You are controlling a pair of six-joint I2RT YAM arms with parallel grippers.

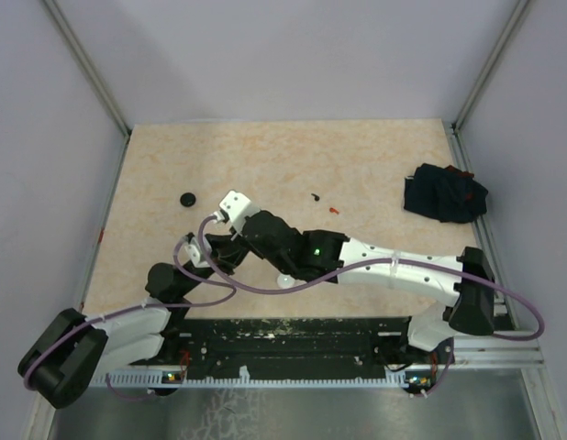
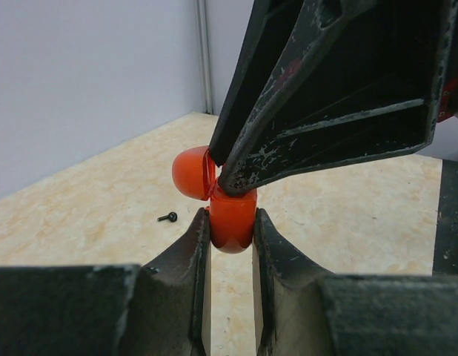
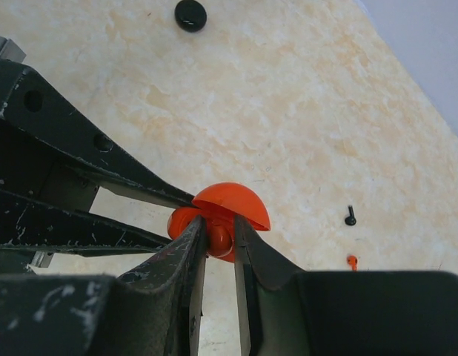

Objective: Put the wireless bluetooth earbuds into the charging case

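The red charging case, with its lid raised, is at the meeting of both grippers: in the left wrist view its body (image 2: 231, 226) and lid (image 2: 190, 172), in the right wrist view its lid (image 3: 231, 200). My left gripper has its fingertips at the case's body. My right gripper reaches into the case from the other side, a small red piece between or just behind its fingertips, perhaps an earbud; the view is too crowded to tell. In the top view both grippers overlap left of the middle, hiding the case.
A black round puck (image 1: 187, 199) lies at the back left. A small black piece (image 1: 316, 196) and a small red piece (image 1: 334, 210) lie behind the right arm. A dark cloth (image 1: 445, 192) is at the right edge. The back of the table is mostly clear.
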